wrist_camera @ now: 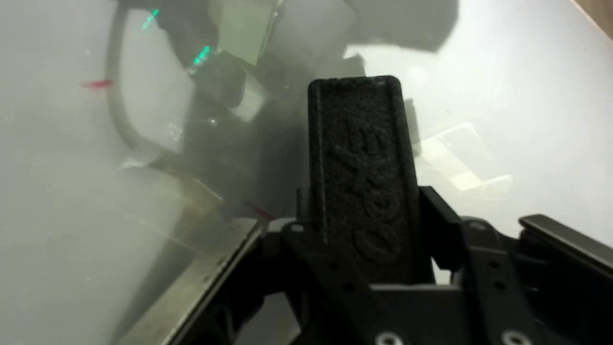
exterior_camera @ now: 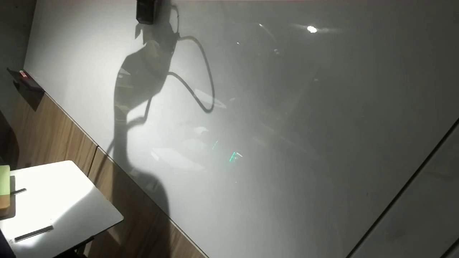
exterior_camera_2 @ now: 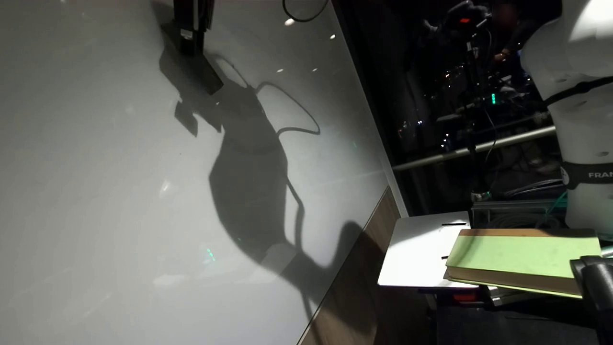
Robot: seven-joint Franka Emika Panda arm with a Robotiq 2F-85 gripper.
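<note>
A black block with raised lettering, like a board eraser (wrist_camera: 362, 149), sits between the fingers of my gripper in the wrist view, and the fingers are shut on it. Behind it is the glossy white board (wrist_camera: 69, 241), with a short red mark (wrist_camera: 97, 84) left of the block. A second, fainter red streak (wrist_camera: 258, 211) shows close to the left finger. In exterior view 1 only the dark eraser end (exterior_camera: 146, 12) enters at the top edge. Exterior view 2 has the gripper (exterior_camera_2: 192, 34) at the top; whether the eraser touches the board is unclear.
A small white table (exterior_camera: 64, 202) stands below the board, a pen (exterior_camera: 33, 233) on it. A green-and-brown box (exterior_camera_2: 520, 256) rests there too. A dark tray (exterior_camera: 30, 81) sticks out at the board's edge. The arm's shadow covers part of the board.
</note>
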